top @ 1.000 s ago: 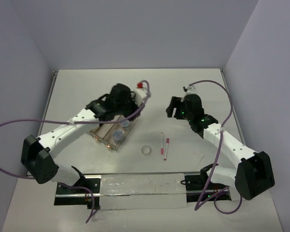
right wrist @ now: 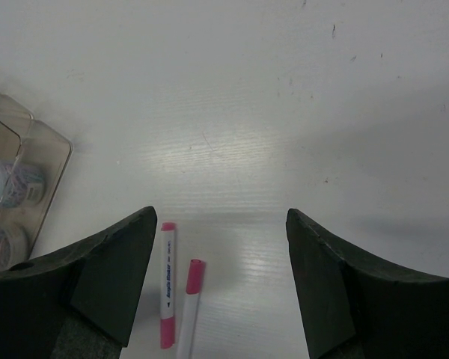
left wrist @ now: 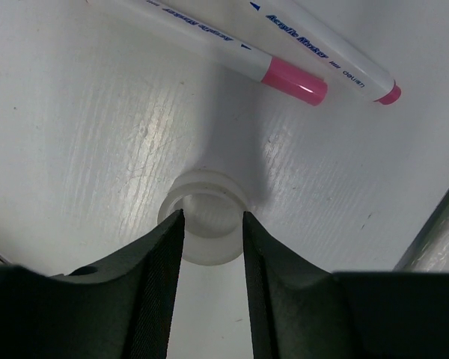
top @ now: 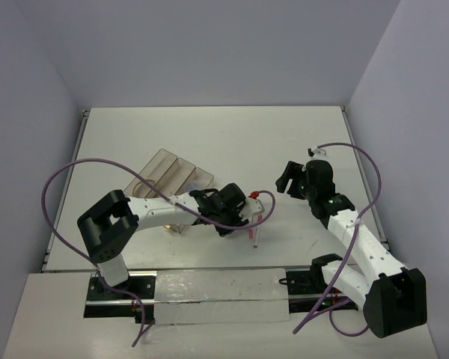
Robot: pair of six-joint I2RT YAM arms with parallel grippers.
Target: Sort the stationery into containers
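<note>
A clear, whitish tape roll [left wrist: 223, 245] lies flat on the table, directly beneath my left gripper. That gripper's fingers stand a part-width apart, overlapping the roll's edges in the left wrist view; contact with it cannot be made out. Just beyond lie two white markers with pink ends, one marker [left wrist: 202, 41] nearer and the other marker [left wrist: 325, 48] beside it. To the left is the clear compartment box [top: 163, 161], partly hidden by the left arm. My right gripper hangs over bare table, wide open and empty.
Inside the box's near compartments are two clear tape rolls, one [right wrist: 26, 187] above the other [right wrist: 9, 247]. The table's back and right areas [top: 284, 134] are clear. A dark front rail edges the table, and purple cables loop over both arms.
From over the box, my left arm has swung down and right to the loose tape roll. My right arm has shifted slightly right and nearer the front.
</note>
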